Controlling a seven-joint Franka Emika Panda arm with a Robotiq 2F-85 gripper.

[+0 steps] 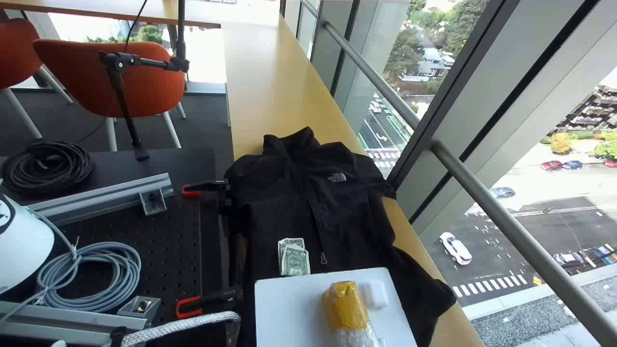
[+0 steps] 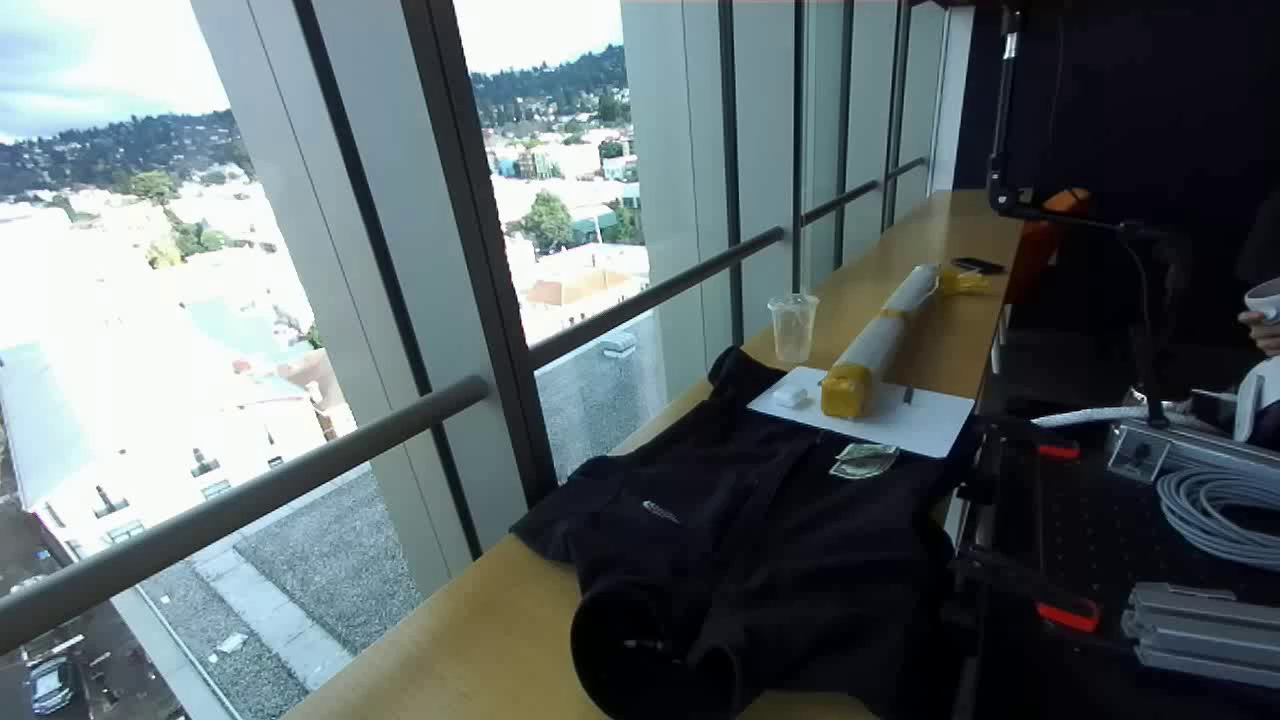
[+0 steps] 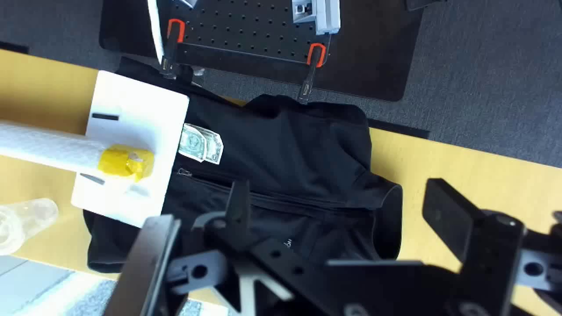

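Observation:
In the wrist view my gripper stands open, its two fingers wide apart with nothing between them. Below it a black zip jacket [image 1: 353,214] lies spread over the wooden table, collar toward the far end in exterior view 1. Some dollar bills [image 3: 198,143] rest on the jacket beside a white board [image 3: 139,113]. On that board sits the yellow-taped end of a wrapped tube [image 2: 882,342], along with a small white object [image 1: 374,294]. Neither exterior view shows the gripper.
A clear plastic cup [image 2: 793,326] stands near the window side of the table. Red-tipped clamps [image 3: 316,55] grip the edge by the black perforated plate [image 3: 237,31]. A metal rail [image 1: 509,220] runs along the windows. Past the collar, the tabletop [image 1: 272,75] is bare.

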